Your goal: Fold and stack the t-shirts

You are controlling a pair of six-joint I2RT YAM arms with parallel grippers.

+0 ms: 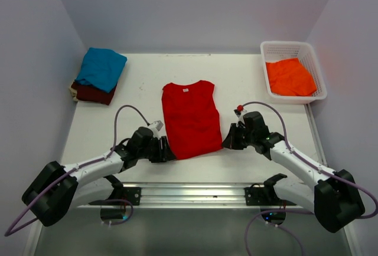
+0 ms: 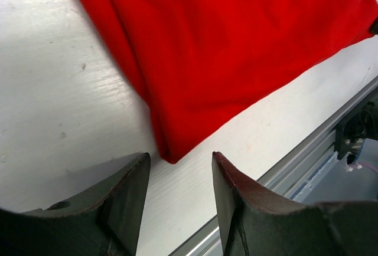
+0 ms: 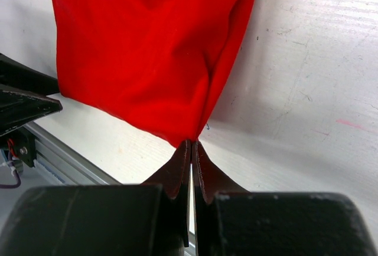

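A red t-shirt point(image 1: 190, 114) lies folded lengthwise-edged on the white table, its collar toward the back and its bottom edge toward me. My left gripper is open at the bottom left corner, fingers either side of the fabric's tip, not closed on it. My right gripper is shut at the bottom right corner, with red fabric at its fingertips.
A stack of folded shirts point(image 1: 101, 69), blue over maroon, sits at the back left. A white basket point(image 1: 318, 79) holding orange cloth point(image 1: 289, 78) stands at the back right. Metal rails point(image 1: 189, 186) run along the front edge.
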